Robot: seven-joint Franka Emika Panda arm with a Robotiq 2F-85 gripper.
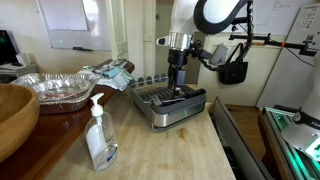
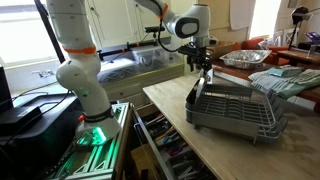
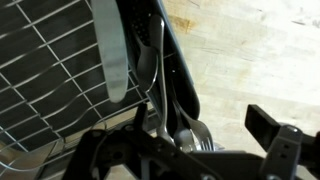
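My gripper is open above one end of a grey dish rack [image 1: 168, 118], its two dark fingers spread wide with nothing held between them. Along that side of the rack runs a dark utensil holder [image 3: 184, 68]. A metal spoon [image 3: 148, 68] and a fork [image 3: 203, 132] lie in it, beside other slim utensils partly hidden by the left finger. A broad pale blade-like piece [image 3: 112, 48] lies over the rack wires. In exterior view 2, the dish rack [image 2: 235, 122] stands in front, with the gripper [image 2: 200, 66] over its far end.
A clear pump bottle [image 1: 100, 135] stands left of the rack. Behind it are a foil tray [image 1: 58, 92], a wooden bowl [image 1: 15, 115] and a crumpled cloth [image 1: 115, 73]. Bare wooden counter [image 1: 165, 155] lies in front. An open drawer [image 2: 165, 145] with utensils sits below the counter edge.
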